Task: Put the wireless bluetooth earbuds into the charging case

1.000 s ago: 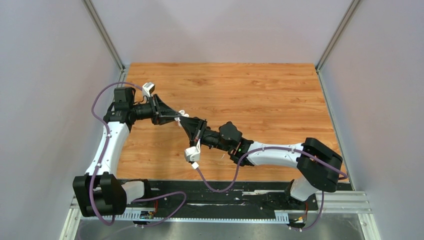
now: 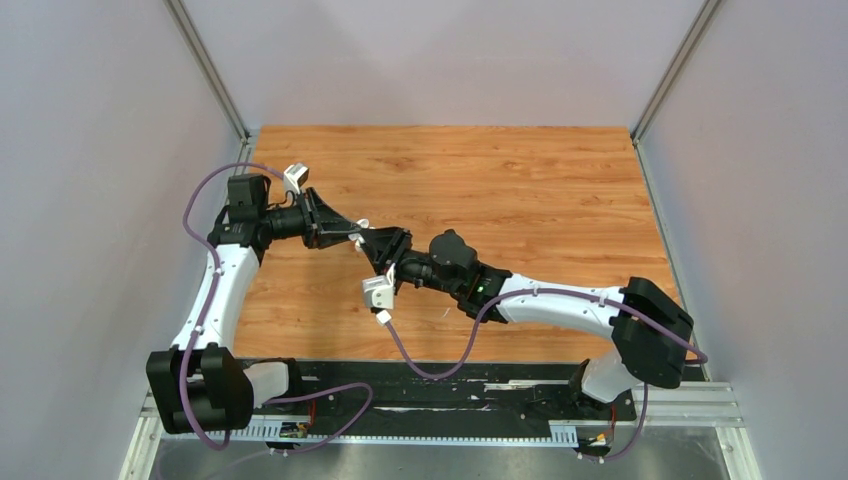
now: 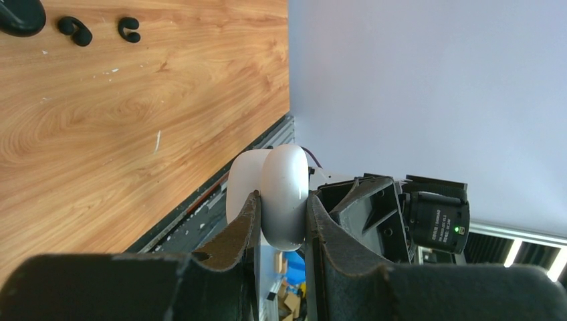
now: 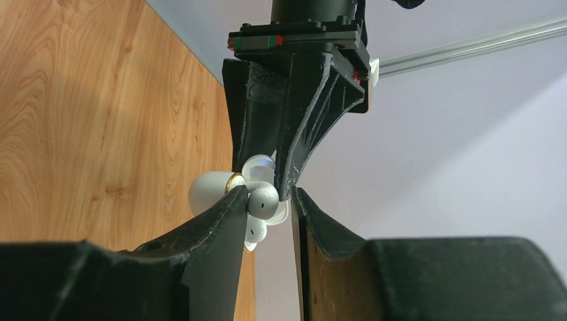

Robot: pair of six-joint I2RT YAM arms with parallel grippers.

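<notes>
My left gripper is shut on the white charging case; in the right wrist view the case's pale lit inner part (image 4: 259, 165) shows between its black fingers. A white clip-shaped earbud lies against the gold-rimmed case, its rounded end (image 4: 264, 201) between the tips of my right gripper. That gripper stands part open, with a gap on the earbud's right side; whether the left finger touches it, I cannot tell. The earbud's seating is hidden. From above, both grippers meet and mostly cover the case (image 2: 362, 224).
In the left wrist view, two black clip earbuds (image 3: 75, 31) and a black rounded case (image 3: 20, 17) lie on the wooden table (image 3: 87, 140). The table's right and far areas are clear from above. Purple cables (image 2: 450, 372) hang along both arms.
The right arm has shifted left and slightly up in the top view, bringing its gripper closer against the case. The left arm and the case have stayed still.
</notes>
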